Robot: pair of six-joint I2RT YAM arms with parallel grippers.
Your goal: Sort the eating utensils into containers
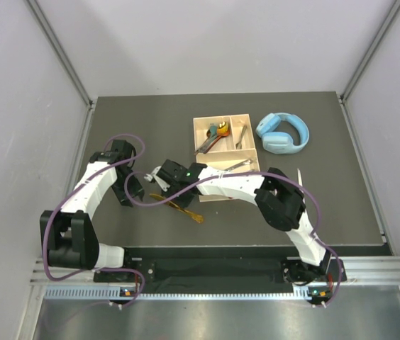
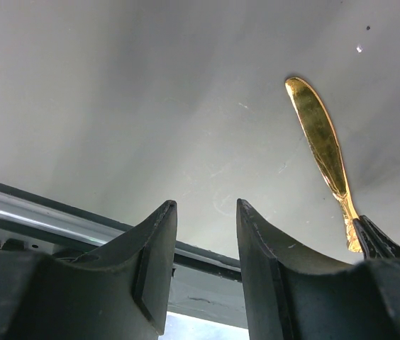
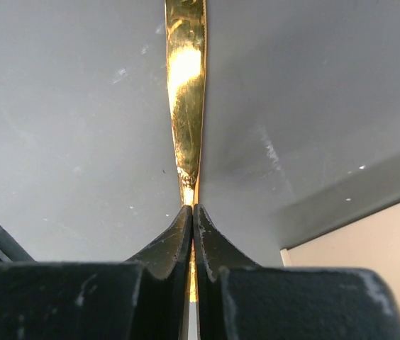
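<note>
A gold knife (image 1: 196,216) (image 2: 317,134) (image 3: 186,99) lies on the grey mat, left of the wooden divided organizer (image 1: 221,120). My right gripper is shut directly over the knife's handle, its tips together, nothing visible between them; the knife runs on beneath it. My left gripper stands open at the left, apart from the knife, with bare surface between its fingers. The organizer holds several utensils, including spoons (image 1: 223,128) in the upper compartments and a silver piece (image 1: 238,165) in the lower one, partly hidden by the right arm.
Blue headphones (image 1: 280,142) lie right of the organizer. A pale thin item (image 1: 300,177) lies at the right, partly behind the right arm. The back left and right front of the mat are mostly clear.
</note>
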